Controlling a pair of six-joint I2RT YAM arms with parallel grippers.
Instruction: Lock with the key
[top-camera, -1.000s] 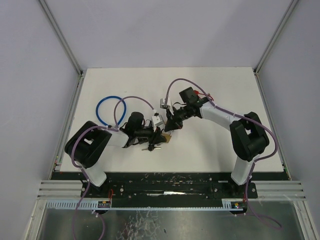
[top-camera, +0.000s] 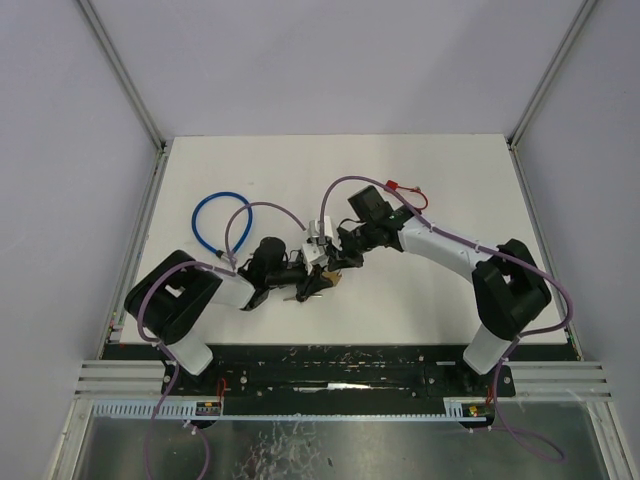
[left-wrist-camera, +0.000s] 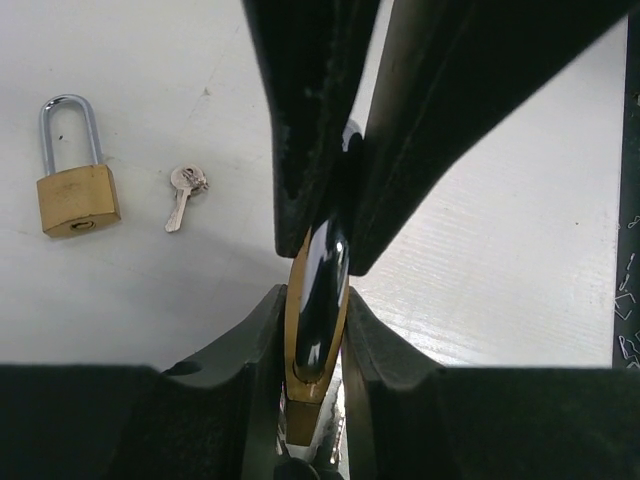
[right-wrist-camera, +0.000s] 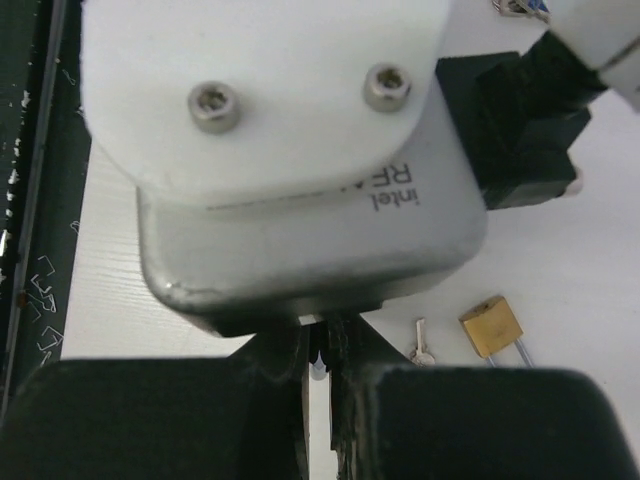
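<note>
In the left wrist view a padlock, brass with a shiny metal strip, is seen edge-on. Both fingers of my left gripper flank it closely; whether they press on it, I cannot tell. From above, the fingers of my right gripper are shut on its far end. Seen from the top, the brass padlock shows below the two meeting grippers. The right wrist view has my right gripper nearly closed, its tips largely hidden by the other arm's camera. Any key in the lock is hidden.
A second padlock and small keys lie on the white table beside the hands. A blue loop lies at the left, a red piece at the back right. The table's front right is clear.
The right gripper has come down and slightly left toward the padlock over the last second.
</note>
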